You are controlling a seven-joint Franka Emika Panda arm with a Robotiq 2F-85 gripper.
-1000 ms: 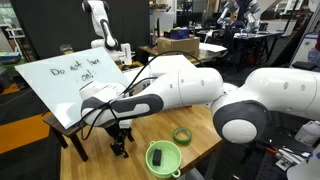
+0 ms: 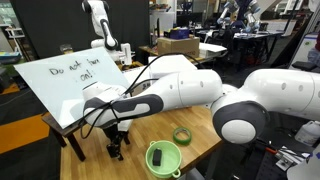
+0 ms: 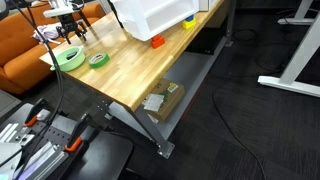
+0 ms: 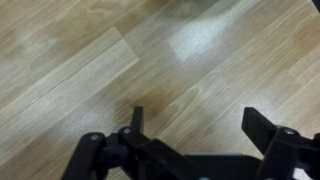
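Note:
My gripper hangs low over the left part of the wooden table, pointing down. In the wrist view the gripper stands open, its two dark fingers wide apart. Only bare wood grain shows between and beyond them. To its right in exterior view 1 is a light green bowl with a dark object inside. Past the bowl lies a green ring like a tape roll. Exterior view 2 shows the bowl and the ring side by side near the table edge.
A white board with handwriting leans behind the arm. In exterior view 2, a red block, a yellow item and a white bin stand farther along the table. Open wood lies between the ring and the red block.
The arm has shifted slightly in exterior view 1, its gripper end a little to the left and lower. The bowl and the ring have not moved.

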